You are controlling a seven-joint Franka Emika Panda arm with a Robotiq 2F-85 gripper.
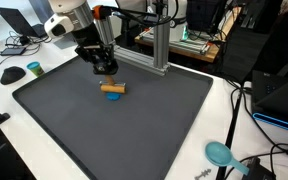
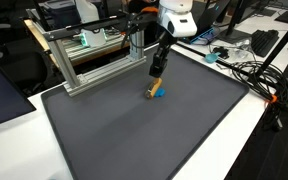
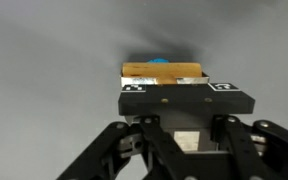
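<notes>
An orange-brown cylinder point(image 1: 111, 88) lies level beneath my gripper point(image 1: 107, 72). A short piece of the same colour rises from it up to the fingers, which are shut on it. From the other side the cylinder point(image 2: 154, 88) appears slanted under the gripper point(image 2: 156, 74). Just below it, a blue thing point(image 1: 112, 96) shows on the dark table mat; its shape is mostly covered. In the wrist view the cylinder point(image 3: 162, 70) crosses in front of the fingertips, and only a sliver of the blue thing point(image 3: 160, 60) shows beyond it.
Wide bare space covers the dark mat point(image 1: 124, 130). A metal frame point(image 2: 99, 72) stands at its edge near the arm. Off the mat are a small green-blue cup point(image 1: 35, 69), a black item point(image 1: 13, 75) and a turquoise scoop-like object point(image 1: 222, 156). Cables run along the side.
</notes>
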